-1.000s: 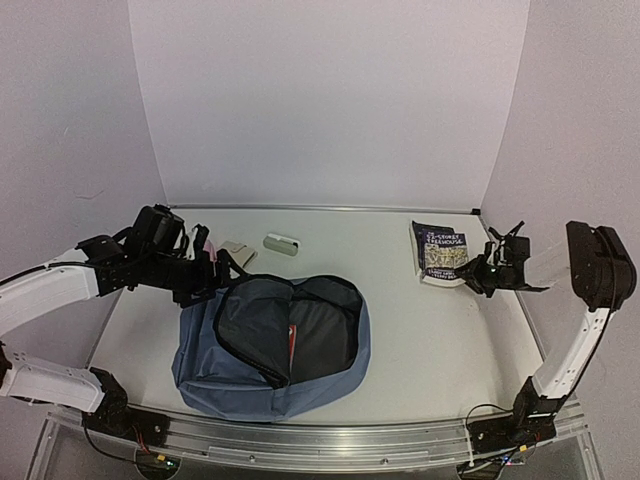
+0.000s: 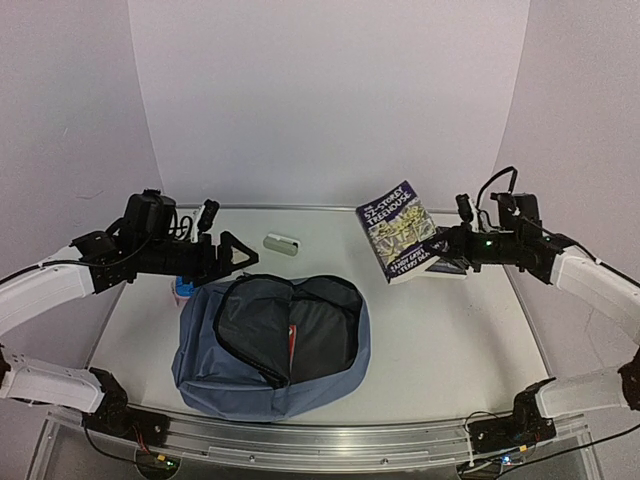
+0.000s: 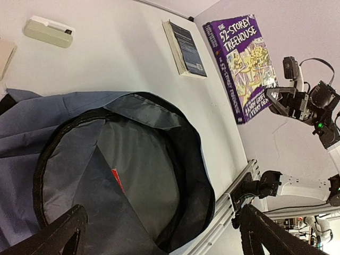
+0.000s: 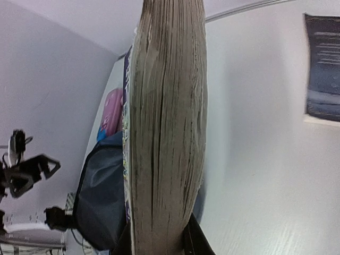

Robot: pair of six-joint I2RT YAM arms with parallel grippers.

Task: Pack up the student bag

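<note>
A purple book titled The 52-Storey Treehouse is raised above the right of the table. My right gripper is shut on its edge; in the right wrist view the thick page block rises between the fingers. The blue-grey backpack lies unzipped on the table, its dark main pocket gaping and something thin and red inside. Over the bag's back left edge, my left gripper stands open, its fingertips spread wide in the left wrist view with nothing between them.
Another dark-covered book lies flat at the back right. A pale green case sits behind the bag. Something pink is partly hidden at the far left. Right of the bag, the table is clear.
The right gripper has lifted the purple book off the other book and brought it up and leftward, larger in view. My left arm has risen slightly; the backpack stays put.
</note>
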